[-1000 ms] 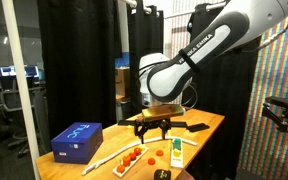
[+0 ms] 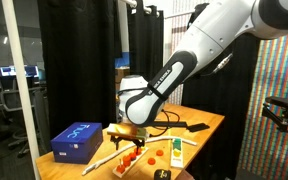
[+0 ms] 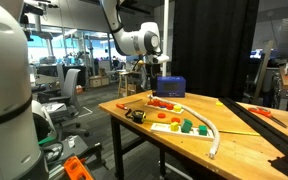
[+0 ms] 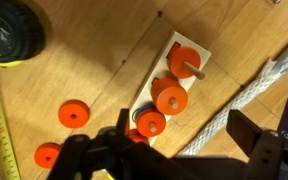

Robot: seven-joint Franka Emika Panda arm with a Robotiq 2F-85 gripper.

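Note:
A pale peg board carries several orange-red discs, seen from above in the wrist view. Its upper disc and middle disc each have a wooden peg sticking up. Another disc sits at the lower end, partly beside my gripper's dark body. My gripper is open over that lower end, its fingers wide apart on either side with nothing held. In exterior view 1 the gripper hangs above the board. Two loose red discs lie flat on the table.
A white braided rope runs close along the board's right side. A black-and-yellow tape measure lies left. The blue box stands on the table's left. Green pieces lie near the rope in exterior view 2.
The arm has swung left and lowered in exterior view 1, bringing my gripper from above the middle of the table to over the peg board. The objects on the table look unmoved.

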